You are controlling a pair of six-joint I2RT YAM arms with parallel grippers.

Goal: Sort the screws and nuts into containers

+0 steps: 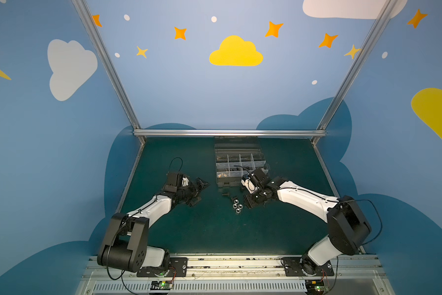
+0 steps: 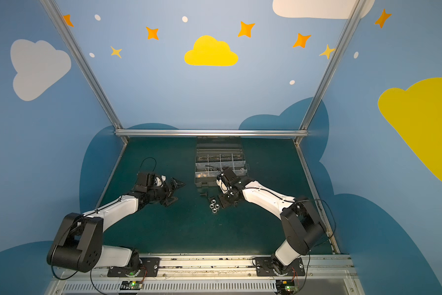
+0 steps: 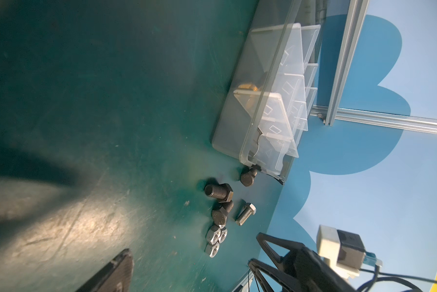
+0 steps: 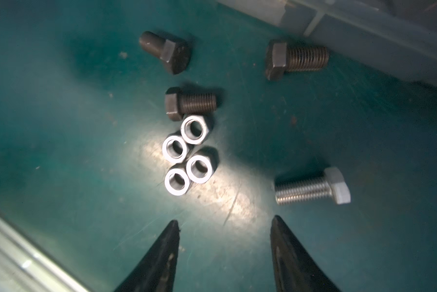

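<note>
Several silver nuts (image 4: 195,129) lie clustered on the green table. Above them in the right wrist view are three dark bolts (image 4: 194,103), and a silver bolt (image 4: 306,189) lies to their right. My right gripper is open over them, nothing between its fingers. My left gripper (image 1: 199,190) hovers left of the hardware; only part of it shows in its wrist view, so whether it is open or shut is unclear. The clear compartment box (image 3: 228,131) stands behind the hardware, some contents showing faintly inside.
The box's lid (image 1: 237,143) stands at the back. The table (image 1: 171,231) is clear at the front and left. Side walls and metal frame rails (image 2: 191,132) enclose the workspace.
</note>
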